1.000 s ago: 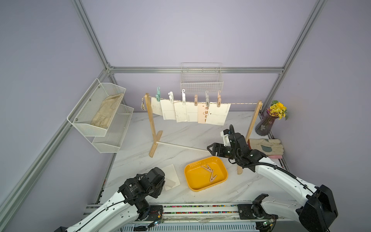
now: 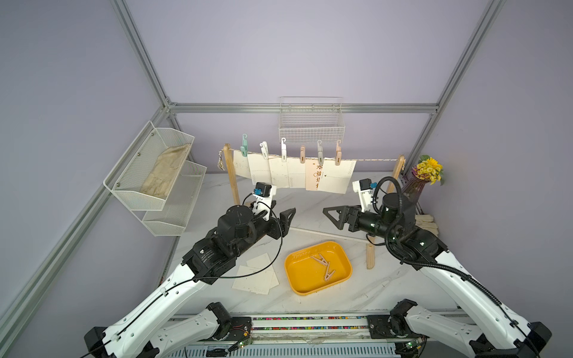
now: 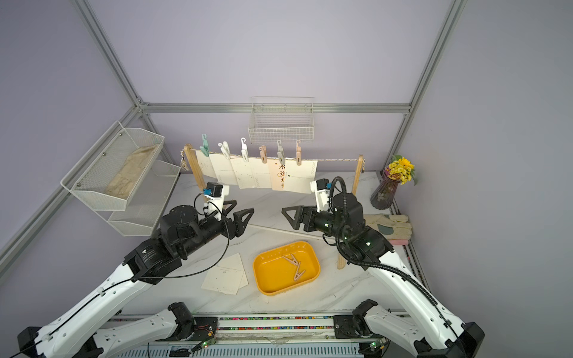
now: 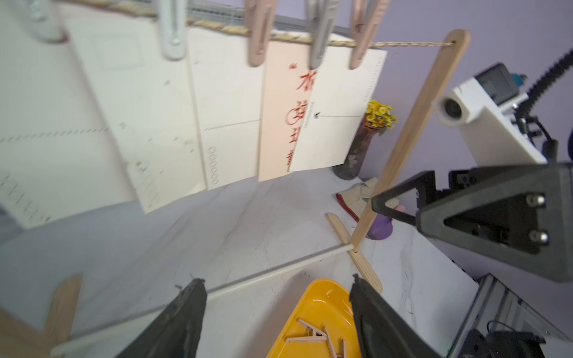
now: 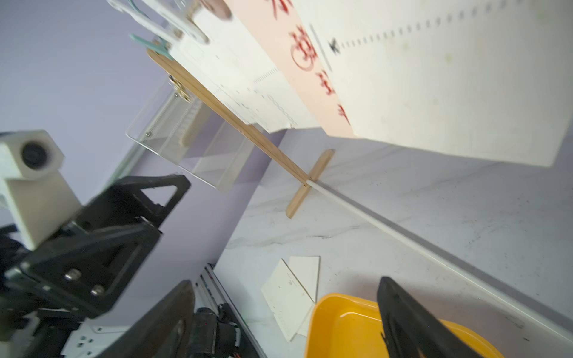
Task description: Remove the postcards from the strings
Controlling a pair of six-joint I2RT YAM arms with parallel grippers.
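Observation:
Several postcards hang in a row from the twine, held by clothespins. The rightmost is a cream card [image 2: 336, 177], and a salmon card with red characters [image 3: 277, 176] hangs beside it. On the table at front left lie two loose cards [image 3: 225, 279], partly overlapping. My left gripper [image 3: 243, 208] stands open in front of the row and below it, apart from the cards. Lower right of the row, my right gripper [image 2: 333, 218] is open too, the hanging cards above and behind it. Neither gripper has anything between its fingers.
An orange tray [image 2: 296, 282] with two pink clothespins stands at centre front. Wooden posts [image 2: 231, 177] hold the twine at both ends, joined by a white rod [image 5: 411, 241]. A flower vase [image 3: 385, 192] and folded gloves [image 3: 391, 228] occupy the right side.
My left gripper has risen from the loose cards at front left to near the hanging row. My right arm has moved upward. The loose cards now lie uncovered; the hanging cards look unchanged.

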